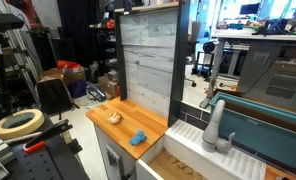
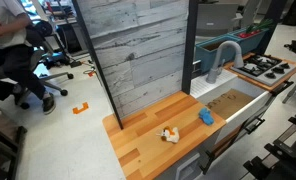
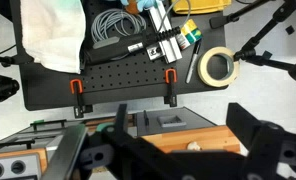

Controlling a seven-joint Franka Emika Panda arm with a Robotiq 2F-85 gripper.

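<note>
In the wrist view my gripper reaches in from the bottom edge, its dark fingers spread with nothing visible between them. Below it in that view are the black robot table and part of the wooden counter. A blue object (image 2: 205, 116) lies on the counter (image 2: 143, 150) near the sink. Farther left sits a small white and orange object (image 2: 170, 134), also visible in the other exterior view as a pale item (image 1: 115, 117). The blue object (image 1: 138, 137) stands apart from it. Neither exterior view clearly shows the gripper.
A grey faucet (image 2: 223, 60) rises behind the sink basin (image 2: 230, 104), and a stove top (image 2: 263, 68) is at the far right. The black table holds a white cloth (image 3: 53, 35), coiled cable (image 3: 118, 22), tape roll (image 3: 218, 67) and orange clamps (image 3: 170, 76).
</note>
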